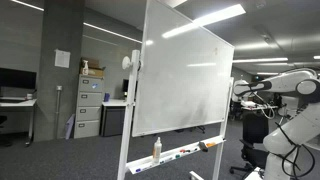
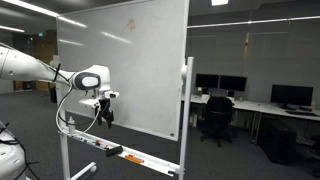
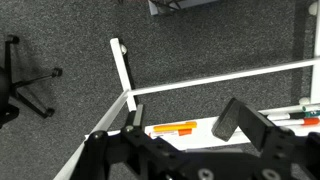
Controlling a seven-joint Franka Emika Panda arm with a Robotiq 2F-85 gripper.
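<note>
A whiteboard on a white wheeled frame stands before the arm. Along its bottom runs a narrow tray carrying a dark eraser, orange markers and other pens. At one end of the tray stands a spray bottle. My gripper hangs in front of the board, pointing down above the tray and apart from it. Seen from the wrist, the gripper is open, its black fingers spread at the lower edge, and the eraser lies below, close to the right finger in view.
Desks with monitors and office chairs stand behind the board. A filing cabinet is at the back. The carpet around the frame is largely clear.
</note>
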